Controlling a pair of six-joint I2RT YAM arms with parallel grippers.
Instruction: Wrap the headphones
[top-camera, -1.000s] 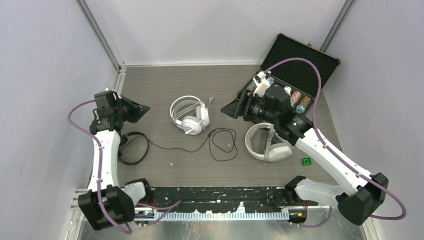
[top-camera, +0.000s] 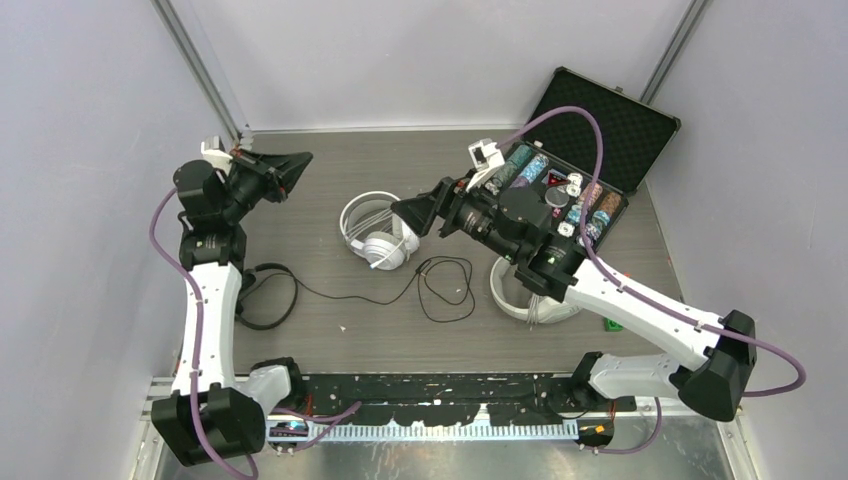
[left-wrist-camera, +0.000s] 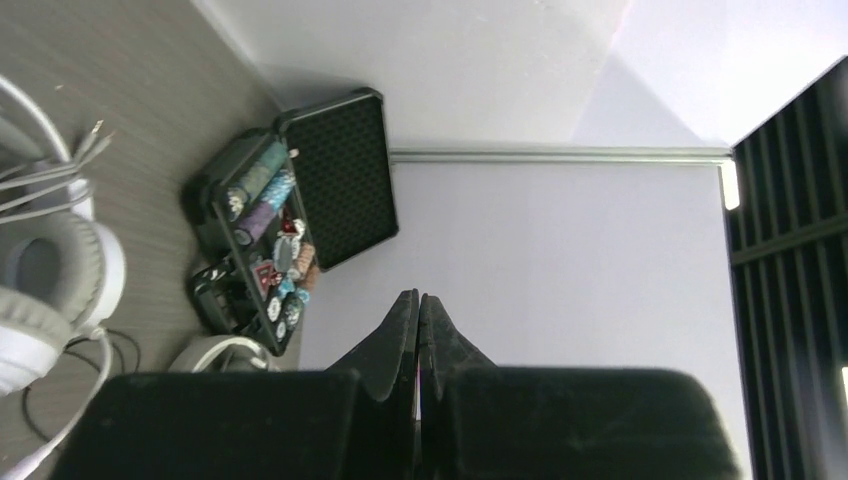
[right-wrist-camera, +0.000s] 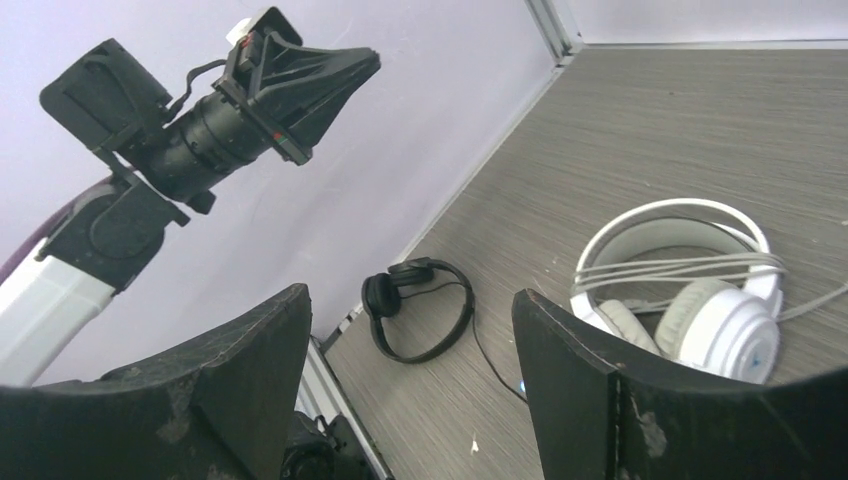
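The black headphones (right-wrist-camera: 466, 322) lie on the table at the left, close to the side wall; in the top view the left arm partly covers their earcups. Their thin black cable (top-camera: 352, 297) runs right and ends in loose loops near mid-table. Well above the table, my left gripper is shut with nothing between its fingers, and the headband (top-camera: 277, 325) lies apart from it. My right gripper stands open and empty, above the table just right of the white headphones (top-camera: 372, 222), whose cable is wound round the headband.
A second white headset (top-camera: 505, 290) lies partly under the right arm. An open black case (top-camera: 606, 125) of small items occupies the back right. A small green block (top-camera: 612, 325) sits near the right front. Bare table lies around the back left.
Both arms have risen and moved: the left gripper up and slightly right in the top view, the right gripper leftward toward the white headphones. The black headphones and cable stay put.
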